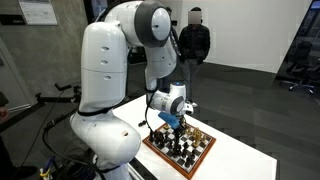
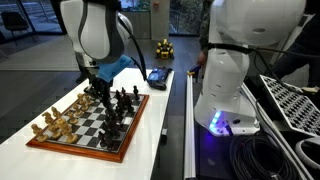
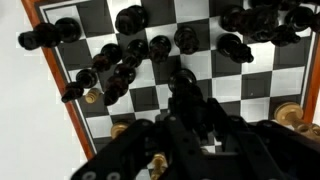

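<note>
A wooden-rimmed chessboard (image 2: 84, 150) lies on the white table. In the wrist view my gripper is over the middle squares, shut on a dark chess piece (image 3: 183, 82) whose round head shows just ahead of the fingers. In exterior view 2 the gripper (image 2: 100, 86) reaches down low over the board, between the light pieces (image 2: 62, 128) and the dark pieces (image 2: 115, 122). Exterior view 1 shows the gripper (image 1: 178, 124) close above the board, its tips hard to make out. Whether the held piece touches the board cannot be told.
Dark pieces (image 3: 131, 18) crowd the top and left of the wrist view, close to the fingers. Light pieces (image 3: 288, 113) stand at the lower right. Bare table (image 1: 245, 160) lies right of the board. A person (image 1: 195, 42) stands behind the table.
</note>
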